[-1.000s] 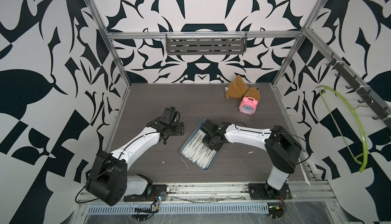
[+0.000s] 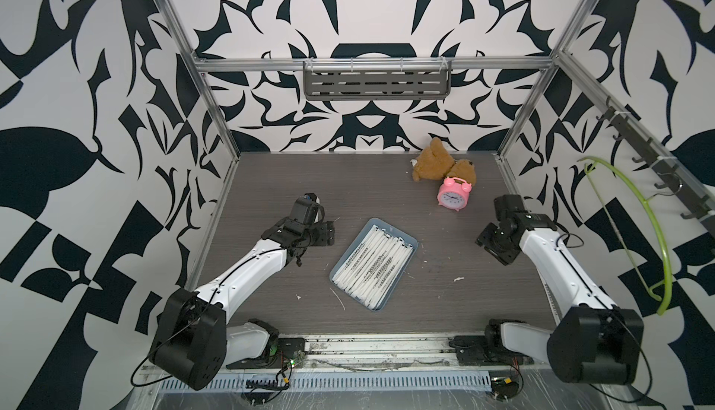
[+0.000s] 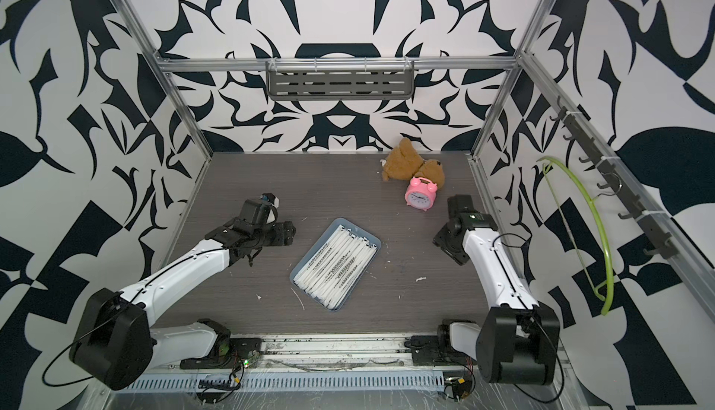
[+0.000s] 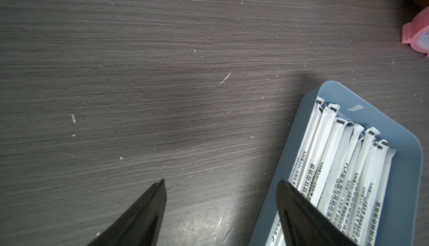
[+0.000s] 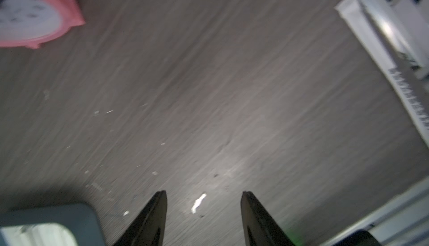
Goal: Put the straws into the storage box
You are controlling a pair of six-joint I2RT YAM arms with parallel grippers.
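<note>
The blue-grey storage box [image 2: 410,250] sits mid-table with white paper-wrapped straws [image 4: 330,170] packed lengthwise inside. My left gripper hovers beside the box's left wall, open with nothing between its fingers. My right gripper is over the table right of the box, open and empty. In the blurred right wrist view, one white straw [image 5: 375,49] lies apart near the metal rail at the table's right side, and a corner of the box shows at lower left.
A pink alarm clock [image 2: 453,194] and a brown plush toy [image 2: 432,162] stand at the back right of the table. The back left of the table [image 2: 275,171] is clear. A green clothes hanger [image 2: 655,238] hangs at the right wall.
My right arm has swung from over the box to the table's right side, uncovering the straws in the box. The left arm has shifted very slightly.
</note>
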